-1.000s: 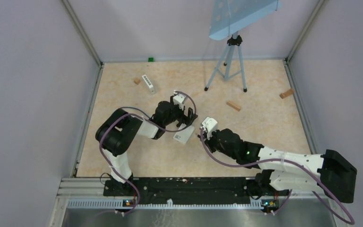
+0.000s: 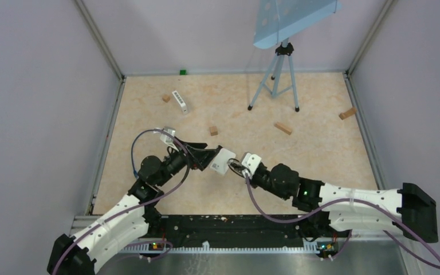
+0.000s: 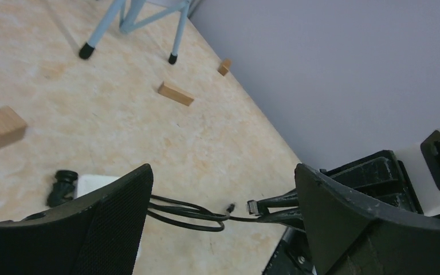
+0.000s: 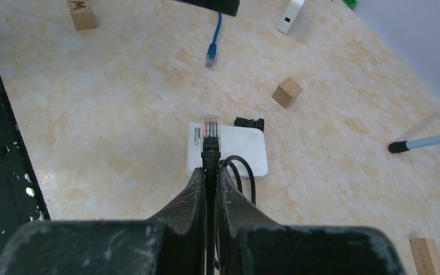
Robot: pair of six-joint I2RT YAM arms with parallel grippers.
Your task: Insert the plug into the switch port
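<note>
A clear plug (image 4: 211, 127) with a black boot points up and away in the right wrist view, its coloured wires showing. My right gripper is shut on it just behind the boot. In the top view the right gripper (image 2: 239, 166) is beside a white box (image 2: 222, 161). My left gripper stands open, its fingers (image 3: 106, 220) wide apart, on the other side of that box. A narrow white device (image 2: 179, 102) with a row of dark ports, likely the switch, lies toward the back left; its ports are too small to read.
A blue cable plug (image 4: 211, 54) lies loose on the table. Wooden blocks (image 2: 283, 128) are scattered around, one (image 2: 213, 130) behind the left gripper. A tripod (image 2: 275, 86) stands at the back. Open table lies between the white device and the tripod.
My left gripper has drawn back left and toward the front, uncovering a wooden block. The right gripper has shifted slightly left toward the white box, which stays in place.
</note>
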